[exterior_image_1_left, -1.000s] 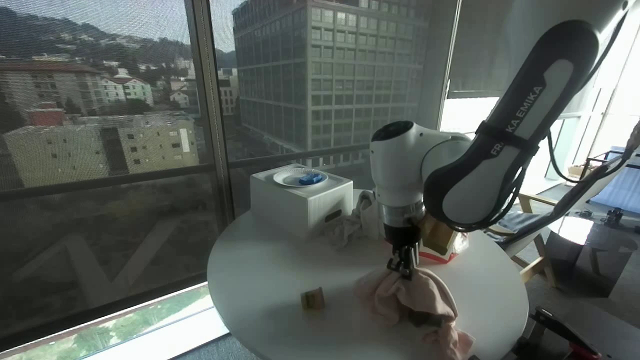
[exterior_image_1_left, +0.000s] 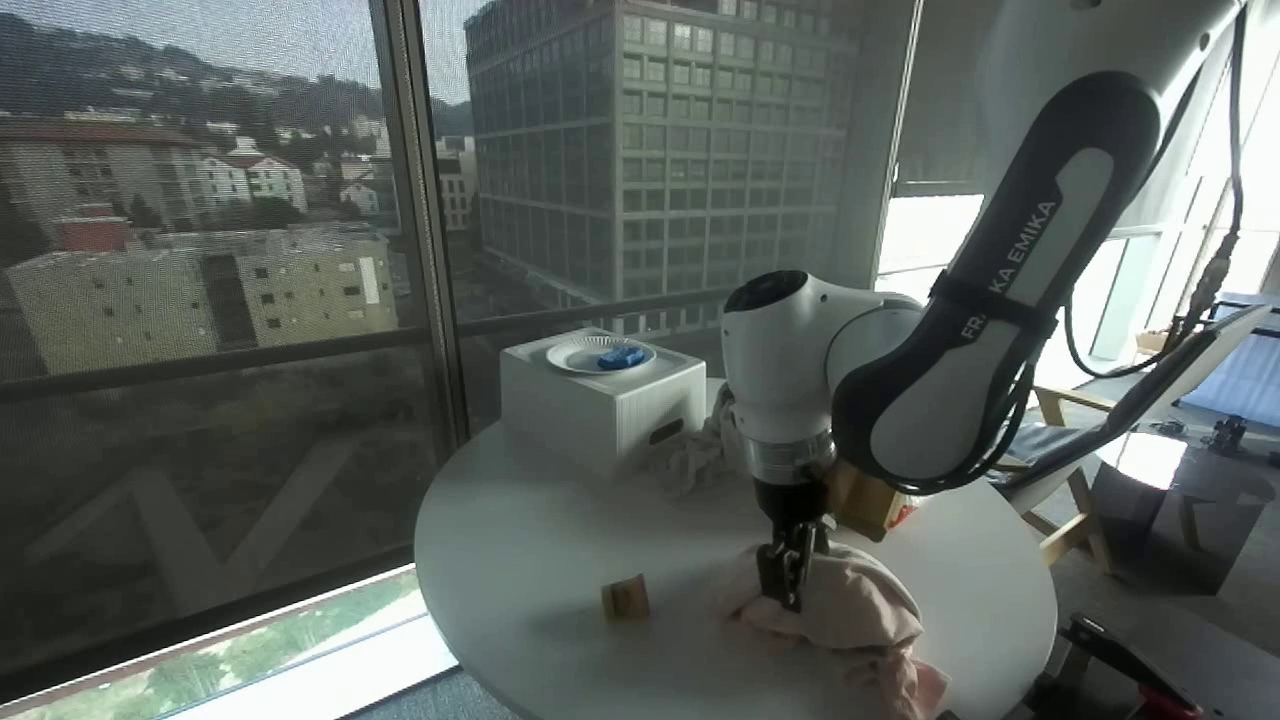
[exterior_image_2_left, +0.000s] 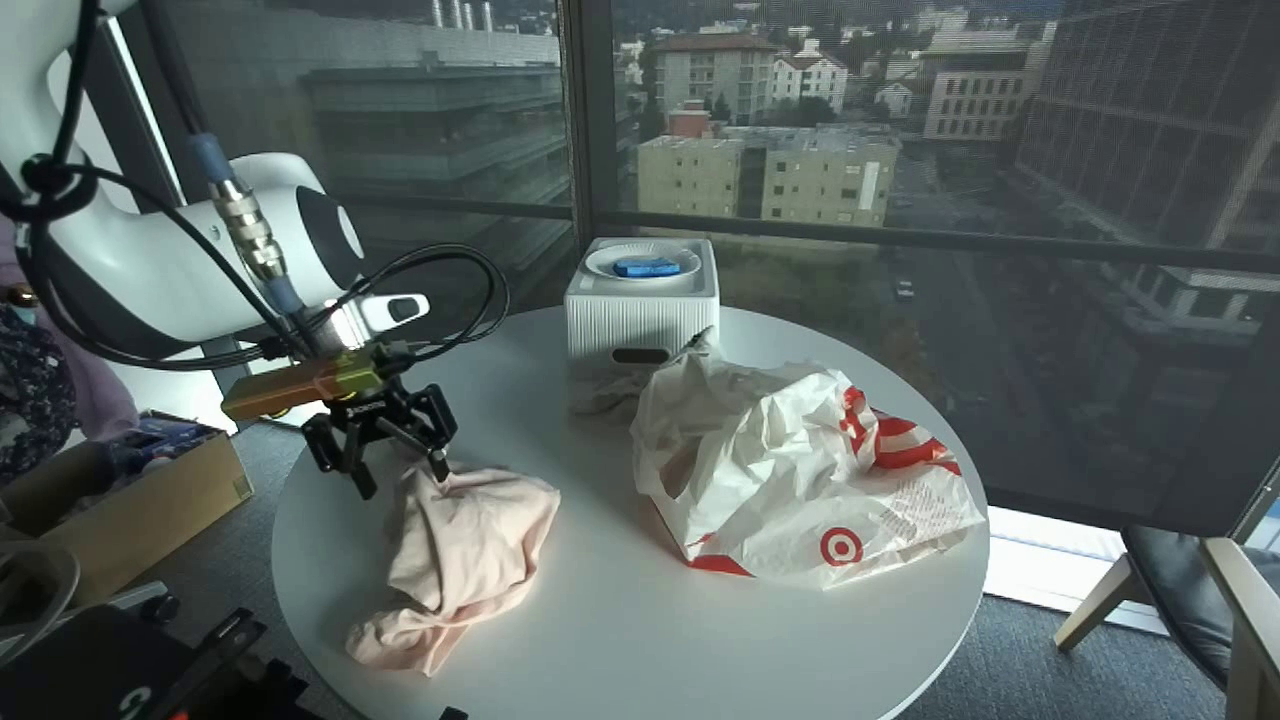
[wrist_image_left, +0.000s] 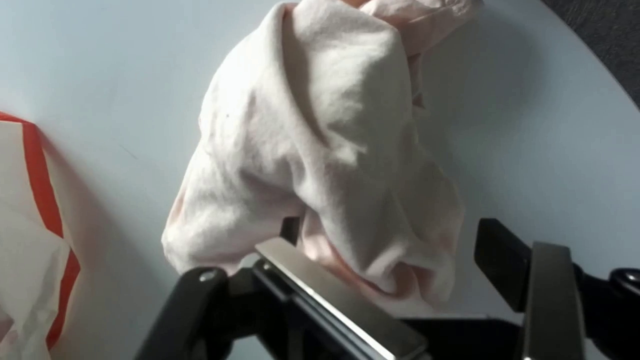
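Observation:
A crumpled pale pink cloth (exterior_image_2_left: 474, 540) lies in a loose heap on the round white table (exterior_image_1_left: 516, 576). In the wrist view, the cloth (wrist_image_left: 324, 138) fills the middle, its near folds lying under the fingers. My gripper stands open, its two fingers well apart. Exterior view 2 shows the gripper (exterior_image_2_left: 402, 478) at the heap's far left edge, fingers pointing down. From the other side, the gripper (exterior_image_1_left: 786, 594) overlaps the cloth (exterior_image_1_left: 852, 594). Whether a finger touches the fabric, I cannot tell.
A small tan block (exterior_image_1_left: 625, 596) sits alone on the table. Farther back, a white box (exterior_image_2_left: 642, 324) carries a plate (exterior_image_2_left: 690, 258) with a blue item (exterior_image_2_left: 645, 268). A white and red plastic bag (exterior_image_2_left: 780, 480) takes up the table's right side. Bare tabletop separates bag and cloth.
My gripper has come down and a little left in exterior view 1. The cloth, bunched higher beneath it before, now lies lower, and the dark hollow under its fold no longer shows.

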